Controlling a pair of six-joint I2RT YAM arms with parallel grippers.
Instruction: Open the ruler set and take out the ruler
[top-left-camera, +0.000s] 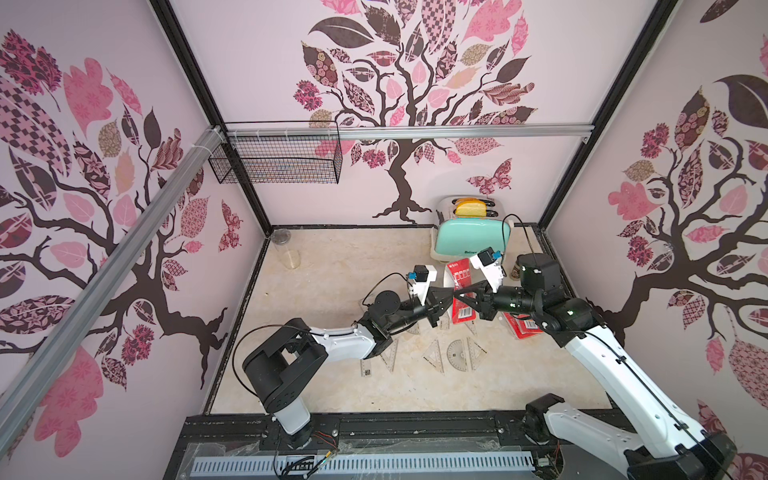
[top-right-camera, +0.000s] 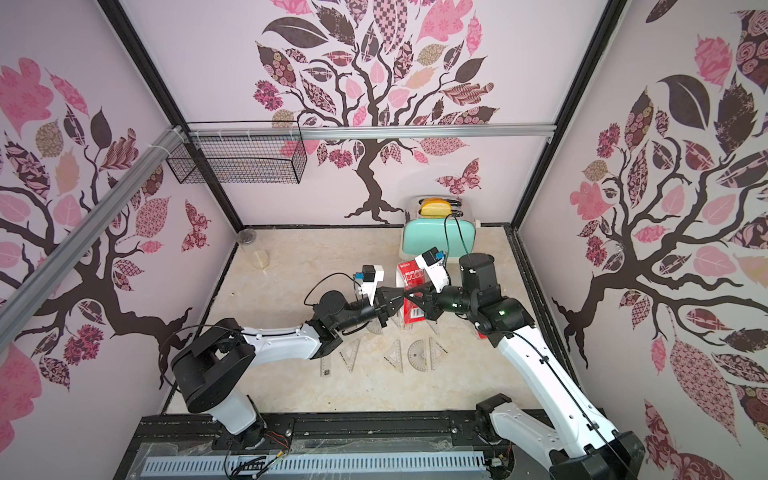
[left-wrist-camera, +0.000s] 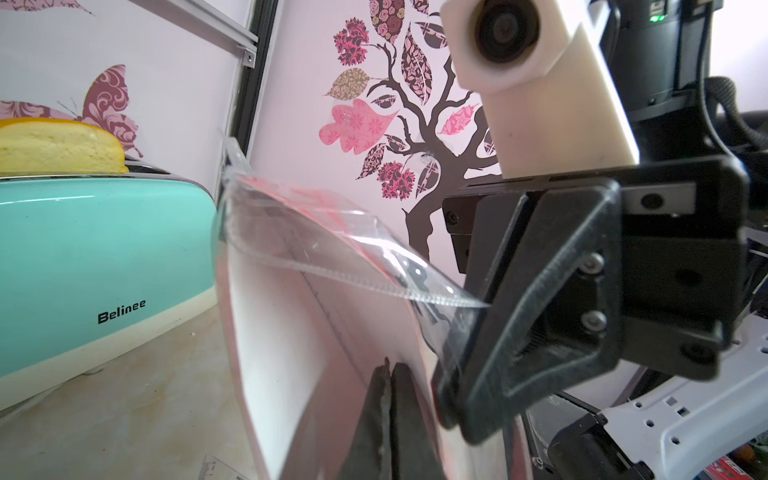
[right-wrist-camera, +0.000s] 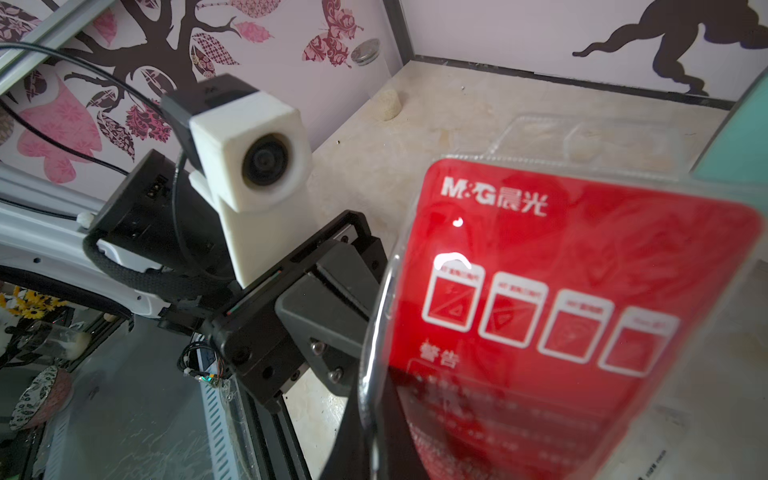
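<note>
The red ruler-set pack stands upright between the two grippers, its clear sleeve (left-wrist-camera: 336, 232) gaping at the top, with a clear ruler faint inside in the left wrist view. My left gripper is shut, its fingertips at the open mouth against the white card. My right gripper (top-left-camera: 464, 292) is shut on the sleeve's thin edge, opposite the left one. Loose clear set squares (top-left-camera: 433, 356), a protractor (top-left-camera: 457, 357) and a small straight ruler (top-left-camera: 365, 368) lie on the table in front.
A mint toaster (top-left-camera: 472, 237) stands at the back right. Another red pack (top-left-camera: 524, 328) lies partly behind the right arm. A glass jar (top-left-camera: 285, 249) is at the back left. The table's left half is mostly clear.
</note>
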